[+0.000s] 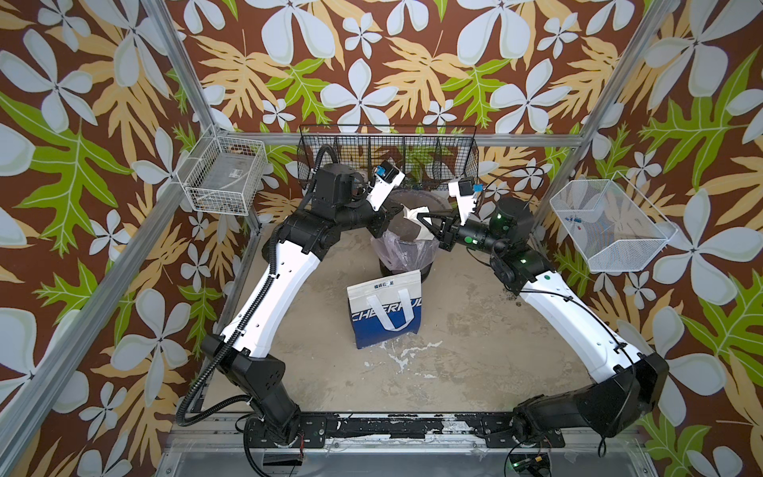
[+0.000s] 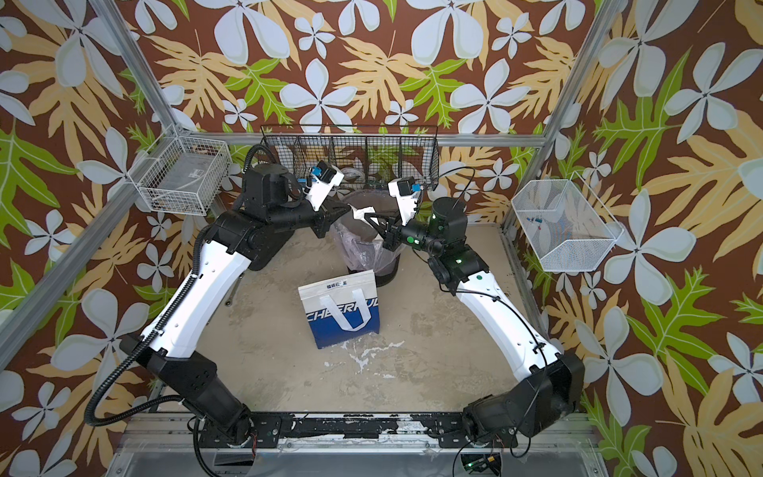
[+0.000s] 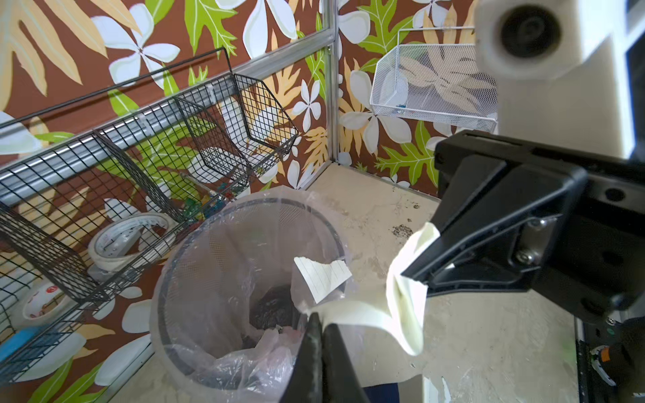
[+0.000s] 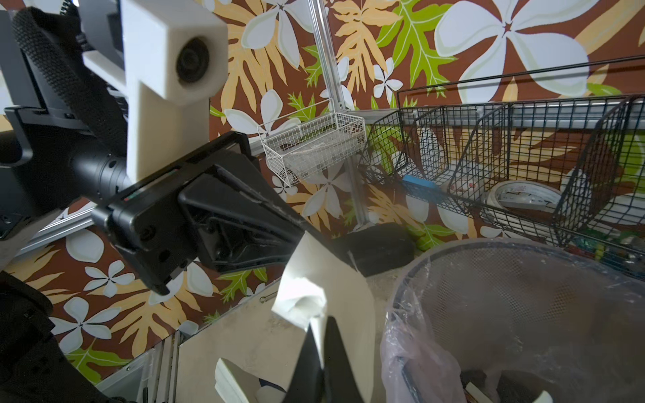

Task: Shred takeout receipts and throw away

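A white paper strip [image 3: 356, 312] stretches above the bag-lined bin [image 1: 405, 254] between both grippers. My left gripper is shut on one end of it, seen low in its wrist view. My right gripper is shut on the paper too, which stands up curled from its fingertips in the right wrist view. Another paper scrap [image 3: 321, 275] shows at the bin's rim side in the left wrist view, and dark and pale bits lie inside the bin.
A blue and white bag [image 1: 384, 318] stands on the floor in front of the bin. A black wire basket [image 1: 334, 143] hangs behind, with white baskets on the left [image 1: 224, 175] and right [image 1: 612, 230]. Front floor areas are clear.
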